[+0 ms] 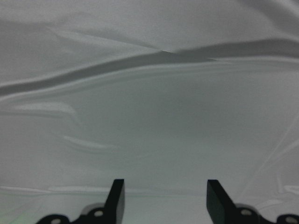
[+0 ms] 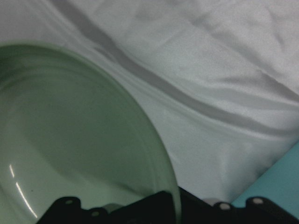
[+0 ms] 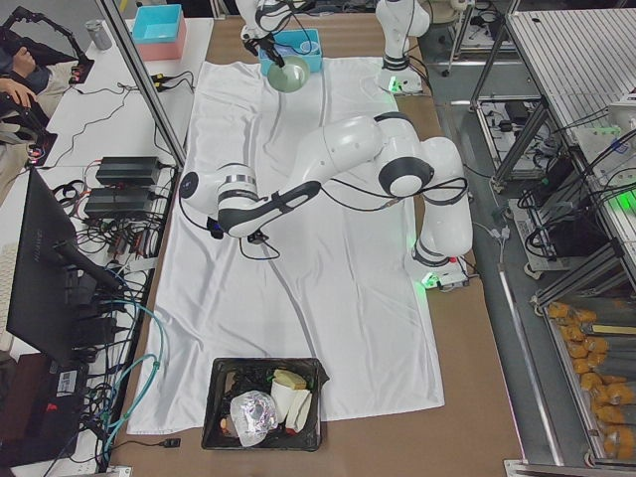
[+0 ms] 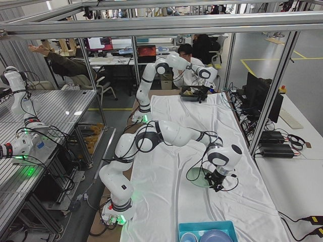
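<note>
A green bowl (image 3: pixel 288 78) hangs at the top of the camera left view, beside a blue bin (image 3: pixel 308 45); my right gripper (image 3: pixel 270 55) is shut on its rim. The bowl (image 2: pixel 79 126) fills the left of the right wrist view, with a teal edge (image 2: pixel 275 182) at lower right. My left gripper (image 3: pixel 256 237) is over the middle of the white cloth; in the left wrist view it stands open (image 1: pixel 165 183) with only cloth below. The camera right view shows the bowl (image 4: pixel 197 179) lower on the cloth.
A black crate (image 3: pixel 214 407) with foil and other items sits at the near end. The cloth between it and the left gripper is clear. Monitors and cables line the left side, and a metal frame stands on the right.
</note>
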